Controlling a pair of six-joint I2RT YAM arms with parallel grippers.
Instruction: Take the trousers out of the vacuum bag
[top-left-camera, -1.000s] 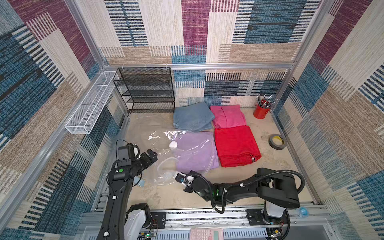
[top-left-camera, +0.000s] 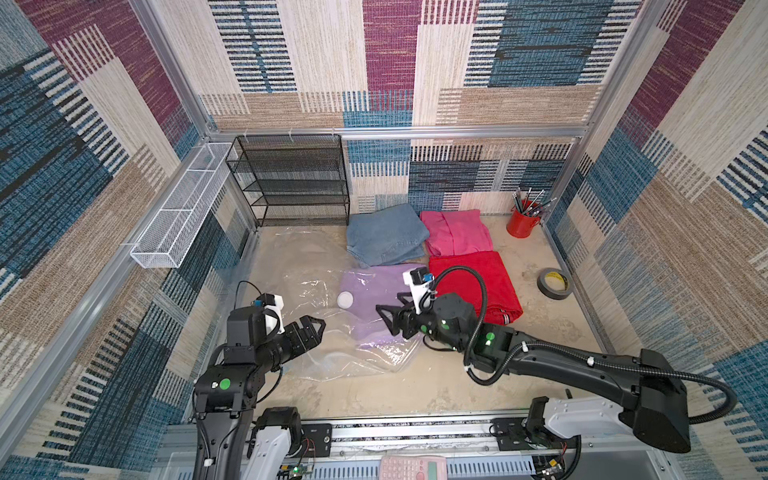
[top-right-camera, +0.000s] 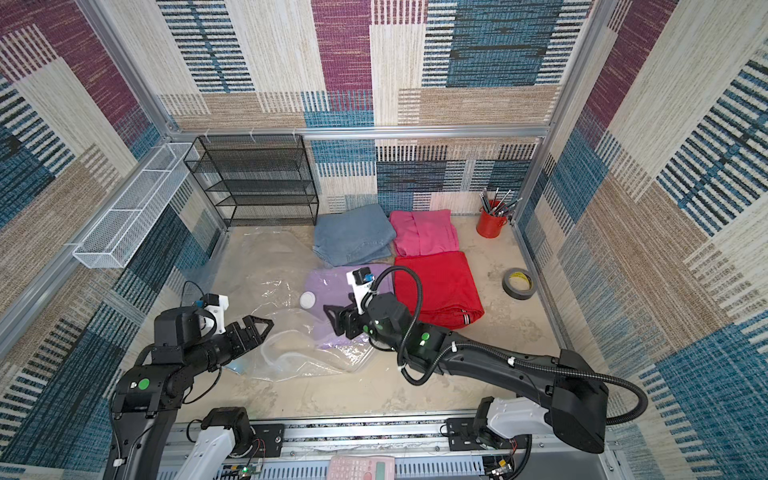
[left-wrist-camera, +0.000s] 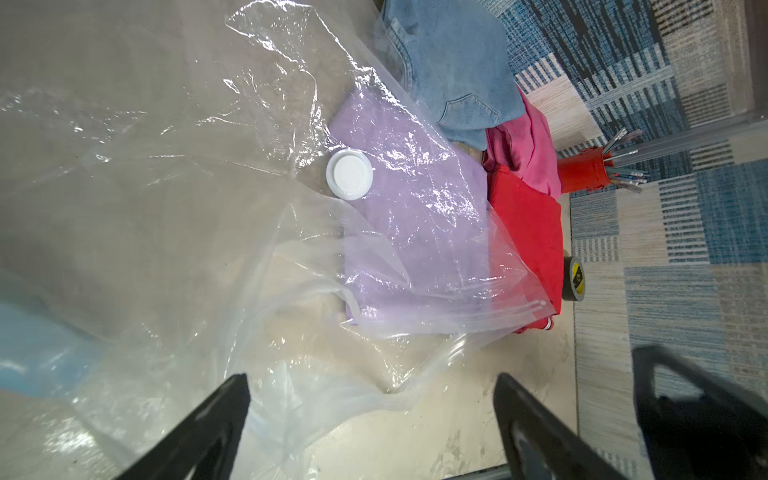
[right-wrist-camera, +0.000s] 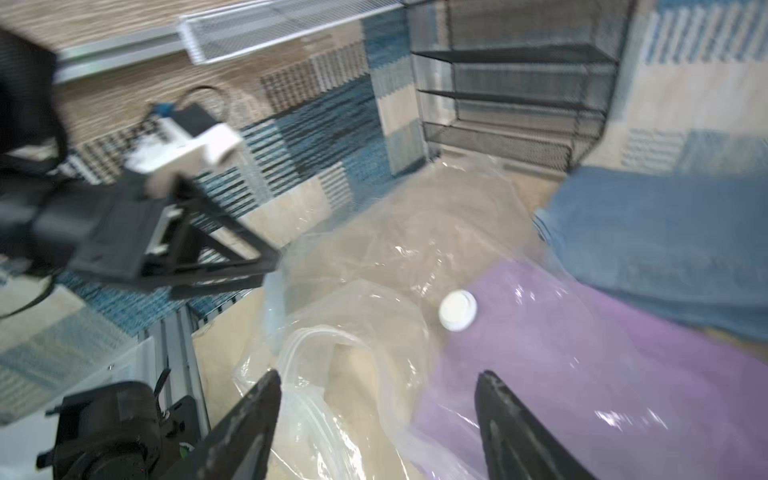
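Folded lavender trousers (left-wrist-camera: 432, 232) lie partly under the clear vacuum bag (top-left-camera: 300, 264), which spreads wrinkled over the left and middle of the table. A round white valve (left-wrist-camera: 349, 174) sits on the bag at the trousers' left edge. Over the front left of the bag my left gripper (top-left-camera: 320, 329) stands open, nothing between its fingers. My right gripper (top-right-camera: 334, 324) hangs open above the trousers, its fingers (right-wrist-camera: 512, 416) apart and empty. Part of the trousers is hidden behind the right arm in both top views.
Folded blue jeans (top-left-camera: 387, 233), a pink garment (top-left-camera: 456, 232) and red trousers (top-left-camera: 480, 284) lie behind and right of the bag. A red pen cup (top-left-camera: 521, 222), a tape roll (top-left-camera: 553, 283) and a black mesh rack (top-left-camera: 292, 180) stand around the edges.
My right gripper has moved up from the bag's front edge to over the trousers. The left gripper has shifted slightly right and toward the front. The bag's front part looks raised and more wrinkled.
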